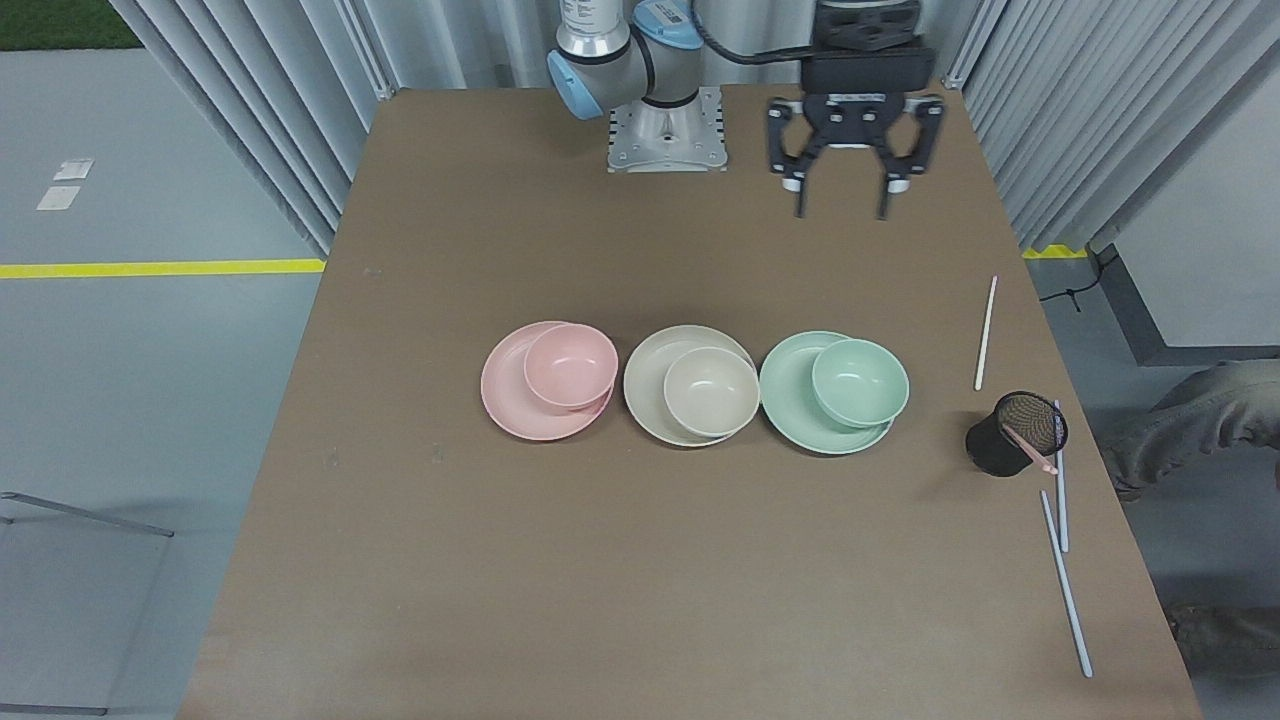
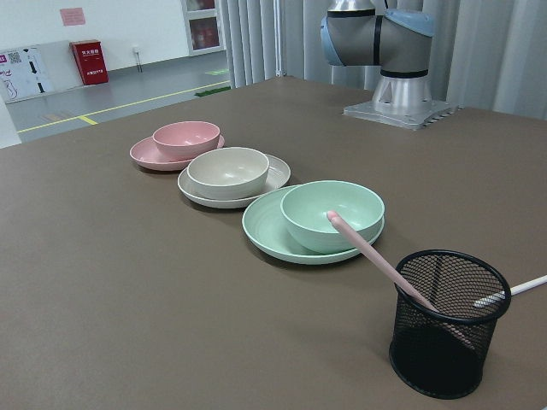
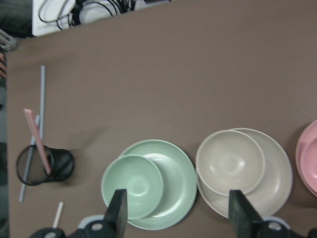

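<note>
My gripper (image 1: 843,204) is open and raised over the back right of the table, nothing between its fingers. In the row lie a pink bowl (image 1: 570,364) on a pink plate (image 1: 516,396), a cream bowl (image 1: 711,390) on a cream plate (image 1: 651,366) and a green bowl (image 1: 859,382) on a green plate (image 1: 792,402). To their right stands a black mesh pen cup (image 2: 439,350) with a pink stick (image 2: 372,251) leaning in it. In the wrist view, my open fingers are above the green and cream bowls.
White stick (image 1: 986,330) lies near the right edge; pale rods (image 1: 1070,600) lie beside and in front of the cup. The table's front and left (image 1: 420,576) are clear. A person's legs (image 1: 1212,420) show beyond the right edge.
</note>
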